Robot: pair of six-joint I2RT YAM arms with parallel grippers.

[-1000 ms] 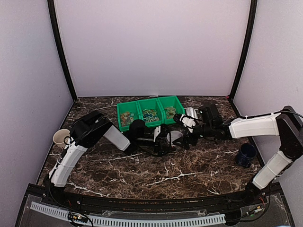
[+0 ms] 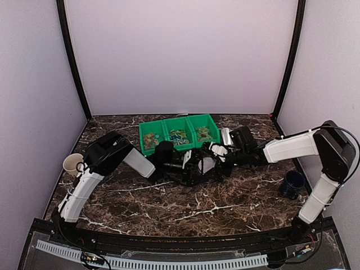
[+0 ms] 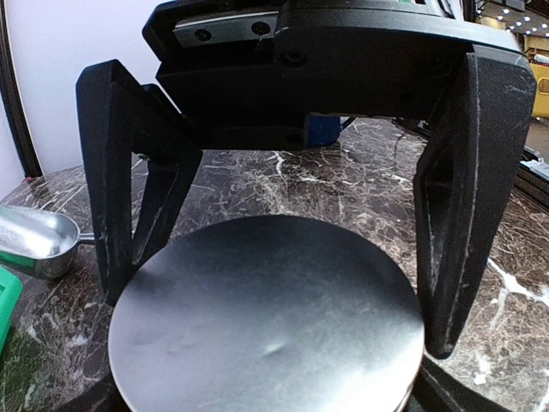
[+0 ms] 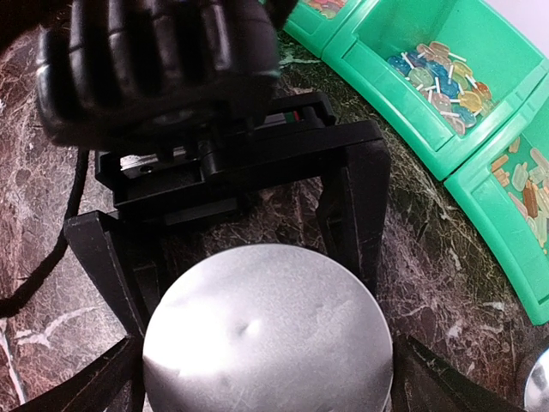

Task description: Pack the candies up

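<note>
A round silver lid (image 2: pixel 207 165), probably capping a jar whose body is hidden, sits mid-table between both grippers. My left gripper (image 2: pixel 198 167) stands at its left, its dark fingers (image 3: pixel 442 395) either side of the lid's near edge. From the opposite side my right gripper (image 2: pixel 215 162) reaches around the same lid, fingers (image 3: pixel 455 249) wide apart. Both are open. Finger contact with the sides is hidden below the lid. Candies (image 4: pixel 442 77) of several colours lie in a green bin (image 4: pixel 386 94). Longer sticks or candies (image 4: pixel 527 184) fill the bin beside it.
A metal scoop (image 3: pixel 51 245) lies beyond the lid, near the bins. A navy cup (image 2: pixel 292 184) stands at the right edge, a white cup (image 2: pixel 72 163) at the left. The front of the dark marble table (image 2: pixel 180 211) is clear.
The left arm appears still.
</note>
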